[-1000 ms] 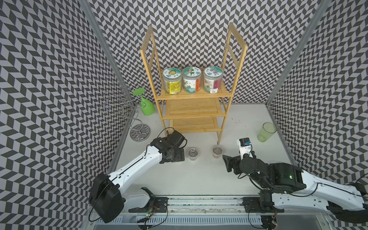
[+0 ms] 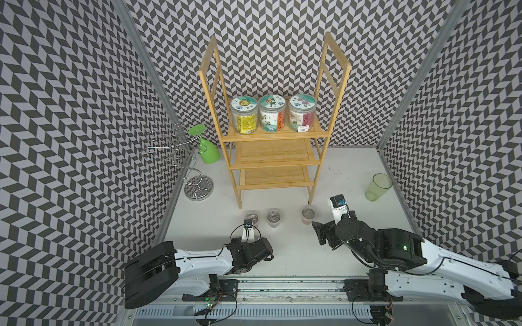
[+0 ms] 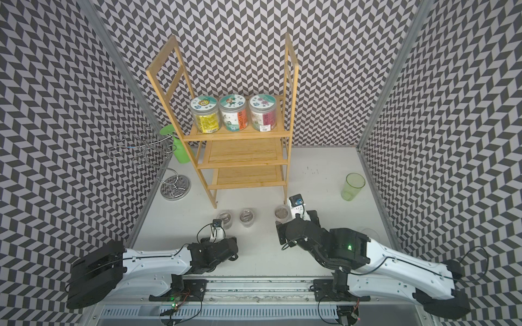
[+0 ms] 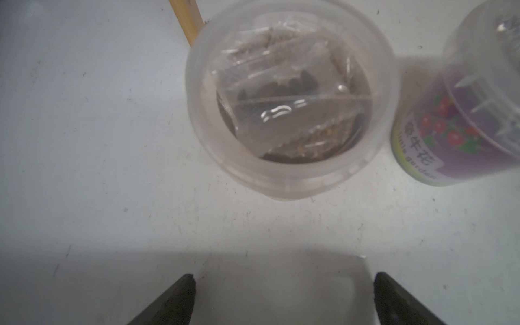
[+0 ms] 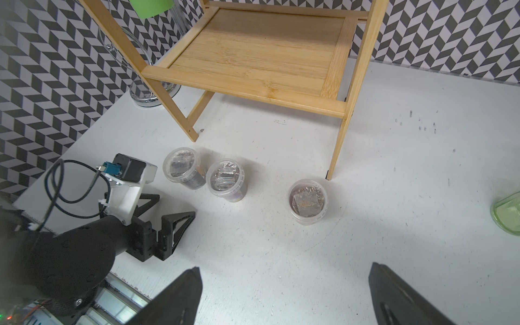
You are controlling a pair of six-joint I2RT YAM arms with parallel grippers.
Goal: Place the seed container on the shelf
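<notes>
Three small clear seed containers stand on the table in front of the wooden shelf [image 2: 272, 163]: a left one [image 4: 292, 97], a middle one with a purple label showing in the left wrist view, and a right one. My left gripper is open, low over the table just short of the left container, with nothing between its fingers. My right gripper is open and empty, hanging to the front right of the right container, with all three in its wrist view.
Three large tins [image 2: 272, 116] fill the upper tier; the lower tiers are bare. A wire stand [image 2: 198, 190] and green watering can [image 2: 210, 153] stand at left, a green glass [image 2: 378, 189] at right. The table front is clear.
Over the last second my left gripper has moved back toward the front edge, uncovering the left container. My right arm has shifted very slightly.
</notes>
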